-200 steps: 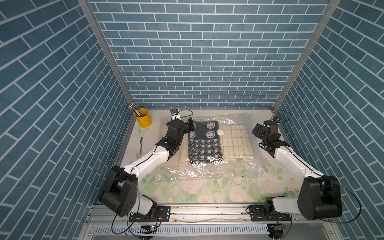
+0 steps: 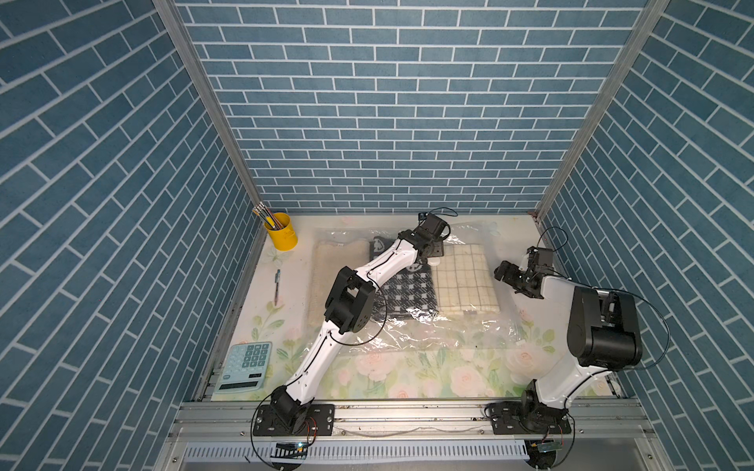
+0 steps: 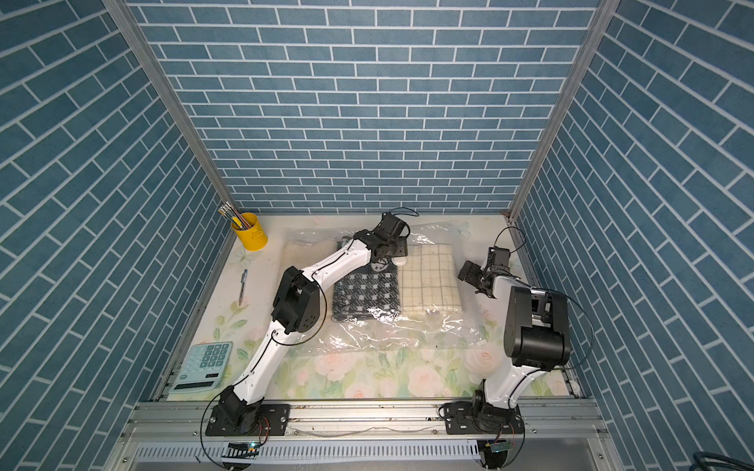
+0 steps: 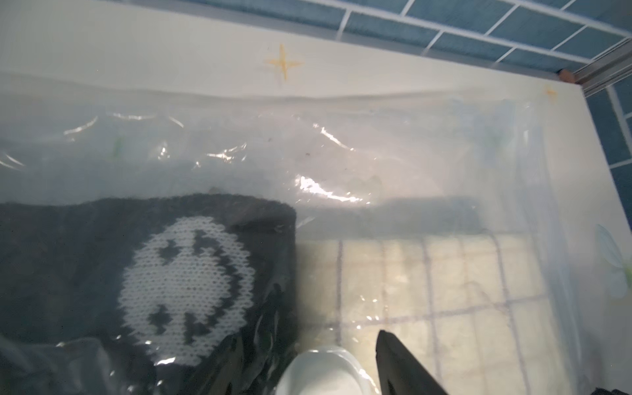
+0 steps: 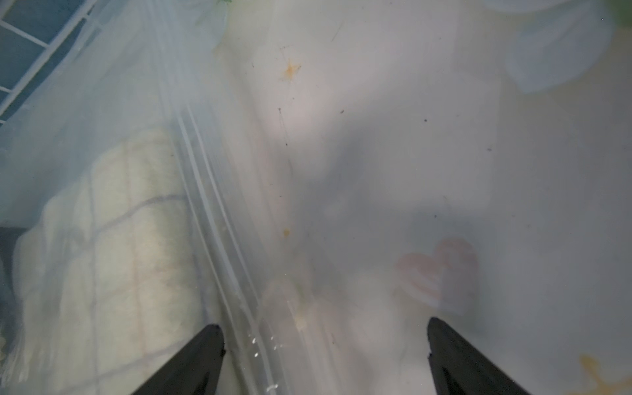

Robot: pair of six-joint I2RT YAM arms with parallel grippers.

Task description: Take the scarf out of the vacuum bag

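A clear vacuum bag [image 2: 337, 341] lies flat on the table, holding folded textiles: a dark grey checked scarf [image 3: 365, 294] with a pale round motif [image 4: 184, 289], a cream plaid cloth [image 2: 465, 282] at right and a beige piece at left, partly behind my left arm. My left gripper is over the bag's white round valve [image 4: 322, 375], one finger to each side, part open; whether it touches cannot be told. My right gripper stands open at the bag's right edge, whose clear film shows between its fingers.
A yellow cup of brushes [image 2: 281, 234] stands at back left, with a pen [image 2: 277, 289] and a calculator [image 2: 243, 367] along the left side. Tiled walls enclose the back and sides. The floral strip at the front is clear.
My left gripper has moved rightward from the bag's left part to above the valve, its arm now stretched out. My right arm has changed posture, its gripper turned and slightly lower in the top view.
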